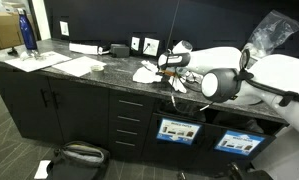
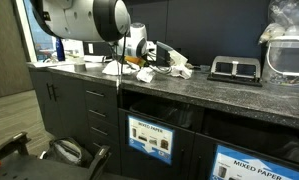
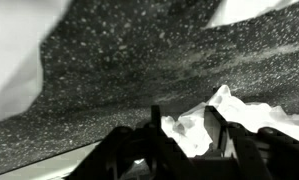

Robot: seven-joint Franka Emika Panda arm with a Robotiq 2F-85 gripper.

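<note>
My gripper is at the bottom of the wrist view, its two dark fingers standing apart. Below and between them shows a crumpled white sheet, paper or cloth [image 3: 197, 132]; whether the fingers touch it I cannot tell. More white material [image 3: 11, 60] fills the left side of that view. In the first exterior view, white crumpled pieces [image 1: 144, 75] lie on the dark counter [image 1: 114, 77], close to the gripper, whose fingertips are too small to make out there.
A blue bottle [image 1: 28, 33], loose papers and a pale round container [image 1: 97, 68] are on the counter's left. A toaster-like appliance [image 2: 235, 69] and a clear bin [image 2: 287, 58] stand to the right. Below the counter are open compartments with mixed-paper signs [image 2: 151, 138].
</note>
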